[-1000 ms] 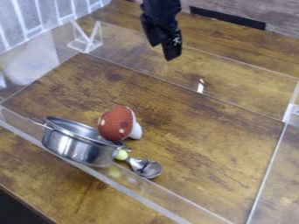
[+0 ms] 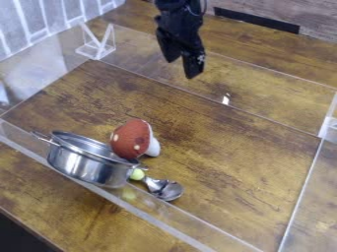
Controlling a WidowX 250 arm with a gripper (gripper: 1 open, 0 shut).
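A black gripper [image 2: 186, 57] hangs at the top centre of the camera view, above the back of the wooden table, apart from the objects; its fingers are too small and dark to read. At the front left stand a steel pot [image 2: 82, 162], a red-capped mushroom-like toy [image 2: 130, 138] with a white stem touching or just behind the pot, a small green item [image 2: 137, 174] and a metal spoon [image 2: 166, 188].
Clear plastic walls border the wooden tabletop [image 2: 237, 157]. A white bracket [image 2: 97, 44] stands at the back left and a small white mark lies at centre right. The middle and right of the table are clear.
The gripper has shifted slightly at the back, a little downward in the view. The objects at the front left have not moved.
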